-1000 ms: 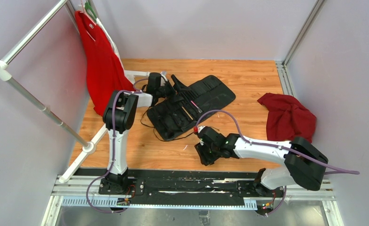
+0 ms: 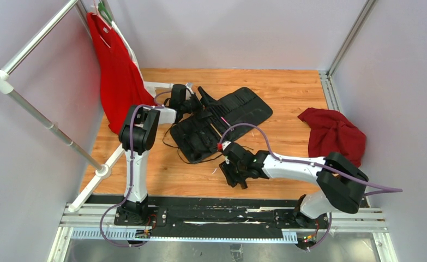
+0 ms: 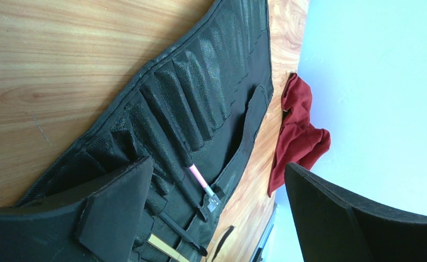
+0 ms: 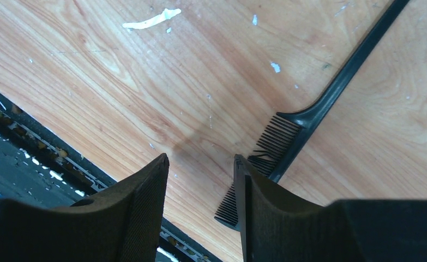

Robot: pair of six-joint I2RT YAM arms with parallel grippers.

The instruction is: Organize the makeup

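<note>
A black makeup brush roll (image 2: 244, 103) lies open mid-table, holding tools, among them a pink-handled brush (image 3: 200, 180) and a pale wooden-handled one (image 3: 164, 245). My left gripper is over the roll's left end, open, with nothing visible between its fingers. My right gripper hangs low over bare wood near the front edge, fingers apart. A black tail comb (image 4: 314, 117) lies on the wood there, its toothed end partly hidden under the right finger.
A red cloth (image 2: 334, 134) lies crumpled at the right. Red and white garments hang from a rail (image 2: 34, 38) on the left. The table's dark front edge (image 4: 31, 142) is close to my right gripper. Bare wood surrounds the roll.
My right arm has shifted slightly leftward near the front edge. The left arm and the roll look unchanged.
</note>
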